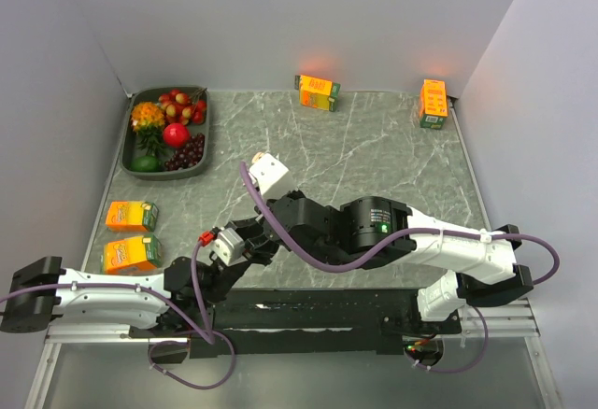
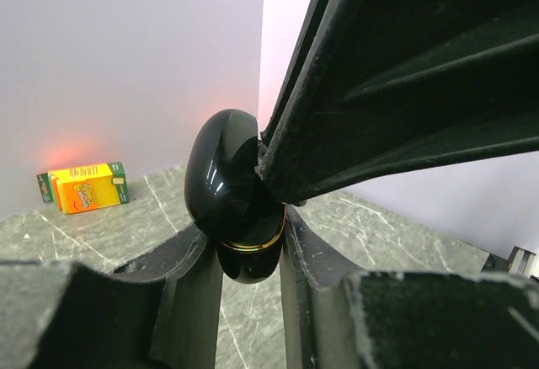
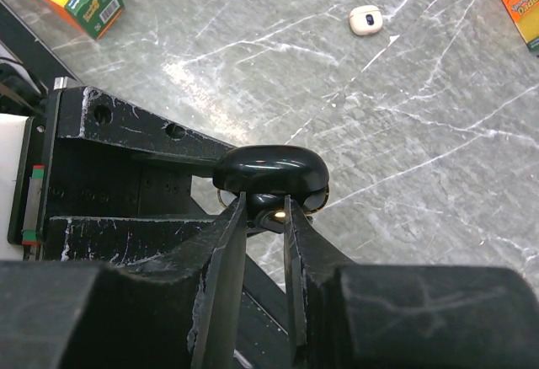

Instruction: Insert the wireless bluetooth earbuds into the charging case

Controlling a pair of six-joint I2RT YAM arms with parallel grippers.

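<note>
A glossy black charging case (image 2: pixel 227 175) with a gold ring is held by my left gripper, whose fingertips grip its lower part. My right gripper has its fingertips right at the same case (image 3: pixel 271 167); whether they grip it is unclear. In the top view both grippers meet near the middle, largely hidden by the right arm. A small white earbud-case-like object (image 3: pixel 366 19) with a dark mark lies on the marble surface in the right wrist view.
A tray of fruit (image 1: pixel 131 148) sits at the back left. Orange boxes stand at left (image 1: pixel 131 255), back (image 1: pixel 318 92) and back right (image 1: pixel 432 103). The back right of the marble table is clear except for an orange box.
</note>
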